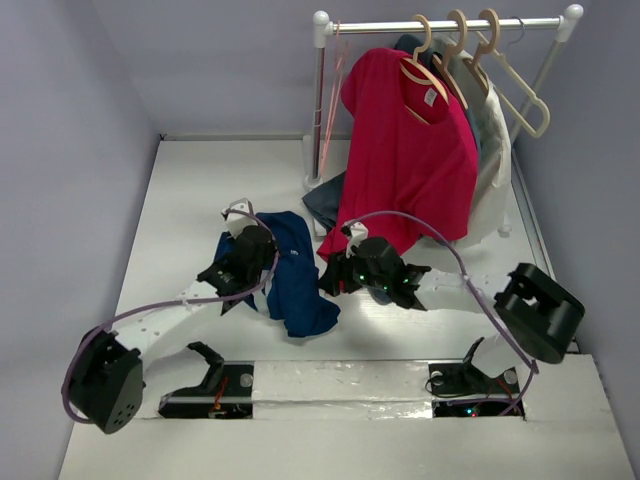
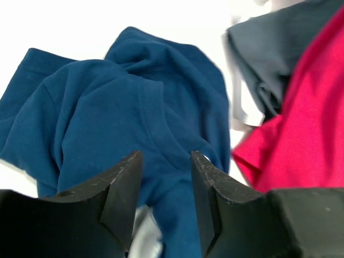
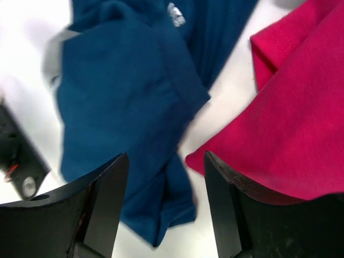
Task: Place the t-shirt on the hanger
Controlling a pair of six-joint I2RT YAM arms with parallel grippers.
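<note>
A dark navy t-shirt [image 1: 305,290] lies crumpled on the white table, a pale patch showing in its folds. My left gripper hovers over it, fingers apart, pointing down at the cloth. My right gripper is above the shirt's right part, beside the hem of a red shirt, its fingers apart over cloth and table. Wooden hangers [image 1: 455,20] hang on the rail at the back, several with garments on them; a pale one [image 1: 535,115] at the right sticks out.
The red shirt [image 1: 400,170] hangs down to the table beside the navy one, with grey cloth [image 1: 322,200] behind it. The rack's rail [image 1: 370,27] spans the back. The table's left side [image 1: 170,200] is clear.
</note>
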